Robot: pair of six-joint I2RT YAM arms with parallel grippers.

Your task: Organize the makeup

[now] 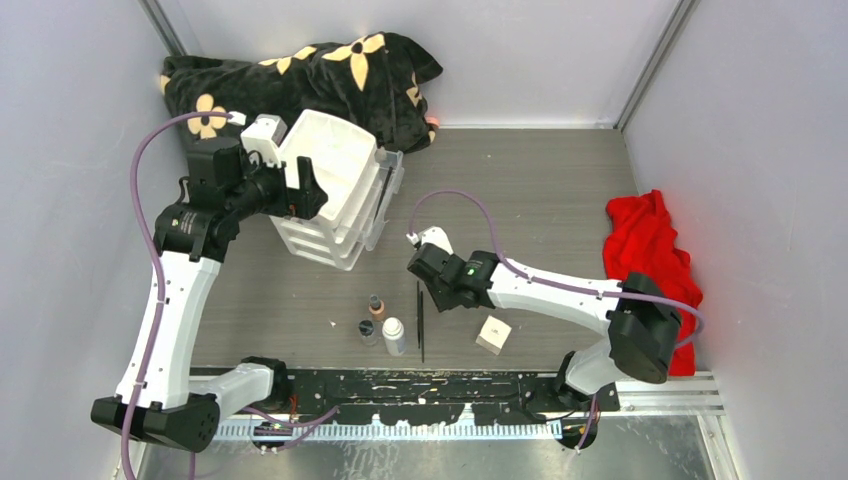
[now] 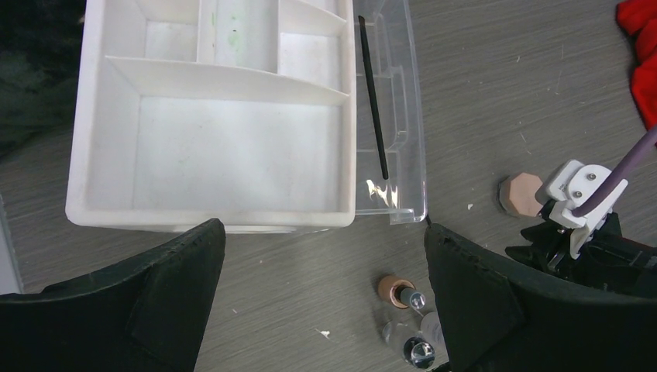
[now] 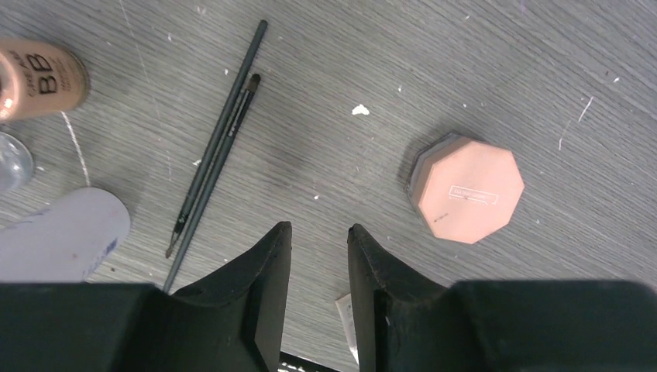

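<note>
My left gripper hangs open, empty, above the white organizer (image 1: 325, 160); a dark brush (image 2: 371, 93) lies in its clear side tray (image 2: 407, 139). My right gripper is over the table, fingertips slightly apart, nothing between them. Below it are two thin brushes (image 3: 217, 141) and a peach octagonal compact (image 3: 469, 190). To their left stand a BB foundation bottle (image 3: 46, 77), a clear bottle (image 1: 367, 334) and a white bottle (image 1: 394, 338).
A white box (image 1: 492, 334) sits at the front. A red cloth (image 1: 650, 240) lies at the right, a dark patterned blanket (image 1: 300, 80) at the back. The table's back right is clear.
</note>
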